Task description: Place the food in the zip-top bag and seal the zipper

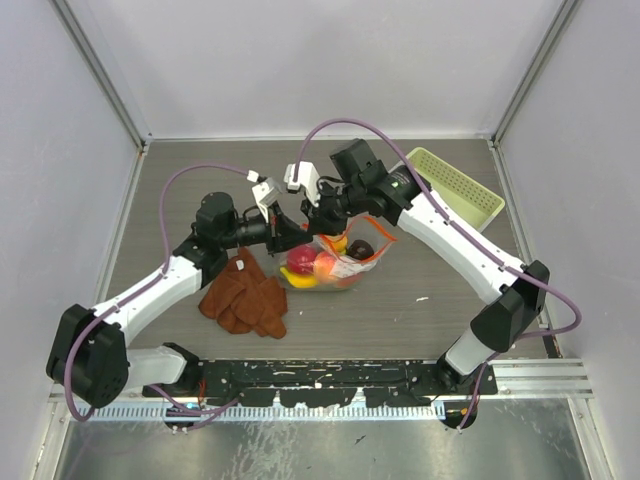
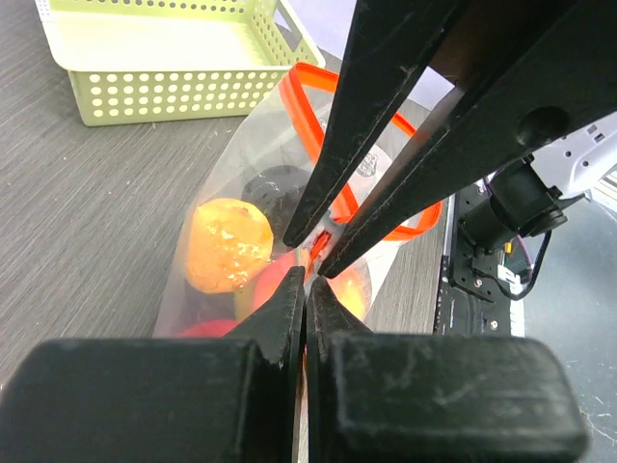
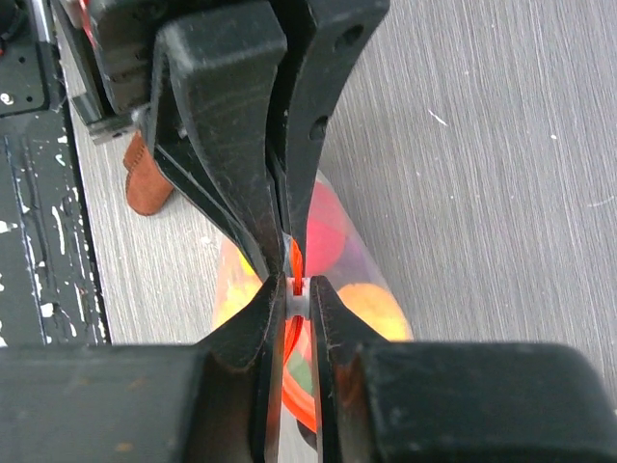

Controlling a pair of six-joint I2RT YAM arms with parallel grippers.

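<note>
The clear zip top bag (image 1: 370, 250) with an orange rim holds yellow, red, orange and dark food, including a yellow piece (image 2: 228, 241). My left gripper is shut at the bag's mouth, by the orange zipper strip (image 2: 342, 198). My right gripper is shut on that orange strip, seen running between its fingers in the right wrist view. In the top view the two grippers meet over the bag's far-left corner of the opening, hiding that part of it.
A pale green basket (image 1: 455, 190) stands at the back right. A brown cloth (image 1: 245, 300) lies left of the bag. Bare table surrounds these, most openly at the front right.
</note>
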